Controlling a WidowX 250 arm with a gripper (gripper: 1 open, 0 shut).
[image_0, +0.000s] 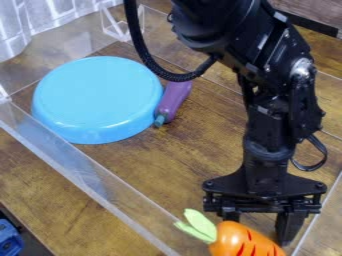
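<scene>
My black gripper is low at the right, just behind an orange toy carrot with pale green leaves. The carrot lies at the bottom edge, partly out of frame. The fingertips are dark and partly hidden by it, so whether they are open or shut, or touching it, is unclear.
A light blue round object sits at upper left, with a purple toy beside it. A clear plastic edge runs diagonally along the left. Wooden floor between is mostly clear.
</scene>
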